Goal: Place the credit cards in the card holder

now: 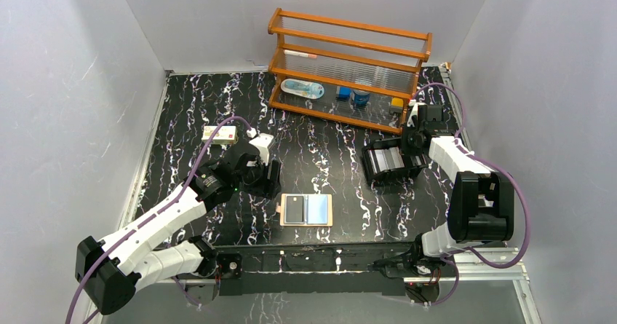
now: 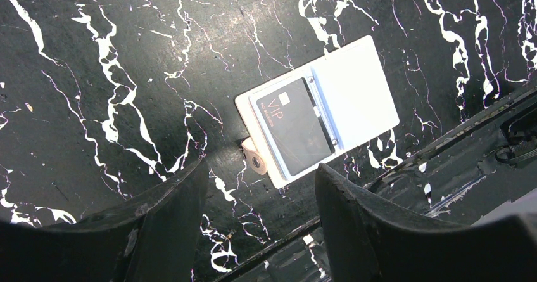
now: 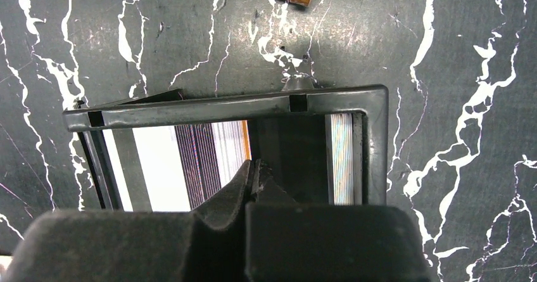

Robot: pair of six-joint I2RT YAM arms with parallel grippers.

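Observation:
The card holder (image 2: 383,114) lies spread flat on the table, its snap tab (image 2: 254,158) sticking out at the left. In its left pocket sits a dark VIP card (image 2: 294,123); the right side looks pale and blank. Over the table, behind and left of the holder, my left gripper (image 1: 272,180) is open and empty. A black box (image 3: 221,109) at the right holds a row of upright cards (image 3: 161,168). My right gripper is shut with its tips over the box, beside an orange-edged card; nothing shows between its fingers.
An orange wooden rack (image 1: 349,84) stands behind the box, with a blue-white packet (image 1: 302,89) and small items on its shelf. A small pale box (image 1: 220,135) lies at the back left. Between holder and black box the table is clear.

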